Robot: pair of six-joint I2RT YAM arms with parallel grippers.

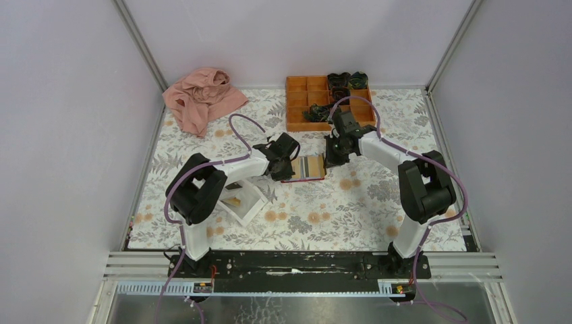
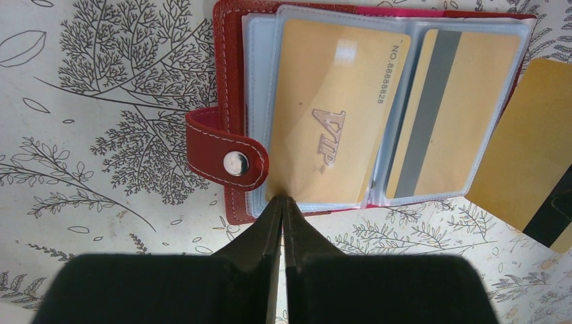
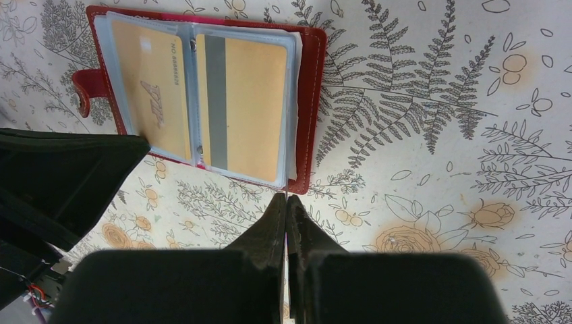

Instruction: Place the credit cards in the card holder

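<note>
The card holder [image 2: 231, 67], dark red with clear sleeves, lies spread on the table. A gold card [image 2: 317, 88] fills its left-hand sleeve, and a striped gold card [image 2: 485, 101] its right-hand one. At the holder's near edge, by the left sleeve's lower corner, my left gripper has its tips close together with a narrow gap; whether they grip anything cannot be told. My right gripper is shut on a thin loose gold card [image 2: 523, 155] with a black stripe, beside the holder's right end. In the right wrist view that card is nearly edge-on.
A white tray [image 1: 251, 214] with card-like items stands at the front left. Behind the holder is an orange divided box [image 1: 295, 127] with dark things inside. A pink cloth [image 1: 202, 101] lies at the back left. The table's front right is clear.
</note>
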